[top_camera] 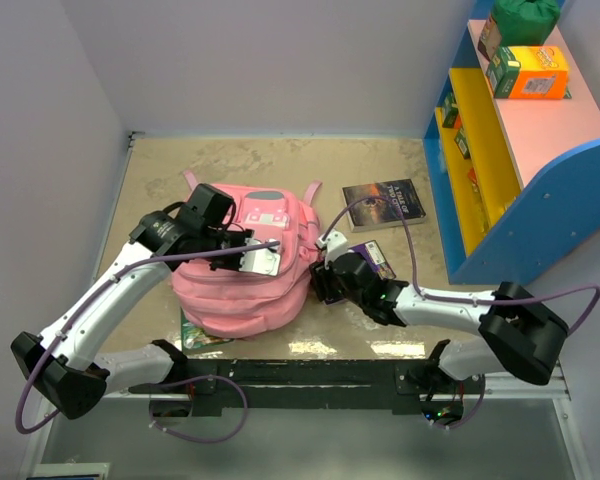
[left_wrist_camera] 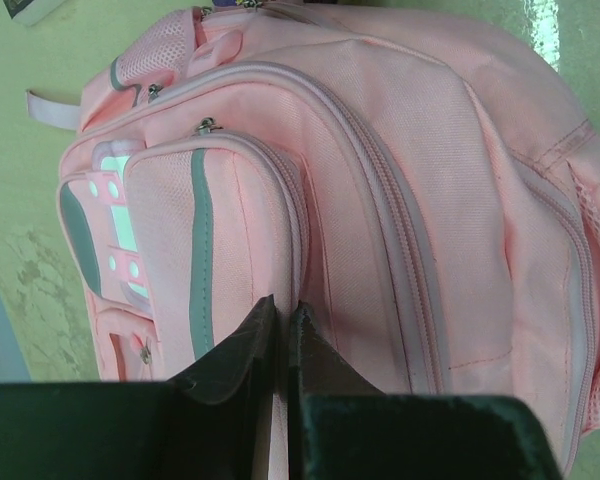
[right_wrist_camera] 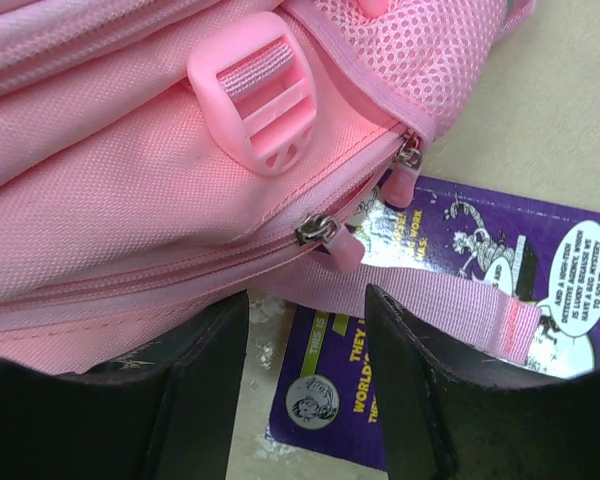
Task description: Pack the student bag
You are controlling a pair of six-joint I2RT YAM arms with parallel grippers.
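Note:
The pink backpack [top_camera: 245, 292] lies on its back on the table, its zipped front pocket facing up. My left gripper is shut on the edge of that front pocket, with pink fabric pinched between its fingers. Close beside the bag's right side hangs my right gripper, part open with nothing held between its fingers. Near it, two zipper pulls [right_wrist_camera: 346, 248] sit along a side seam below a pink buckle [right_wrist_camera: 255, 92]. A purple book [right_wrist_camera: 314, 400] lies partly under the bag's strap [right_wrist_camera: 450, 305].
A dark book titled A Tale of Two Cities [top_camera: 384, 204] lies at the back right. A green book [top_camera: 201, 337] pokes out under the bag's front left. The blue shelf [top_camera: 570, 220] borders the right; bare table lies behind the bag.

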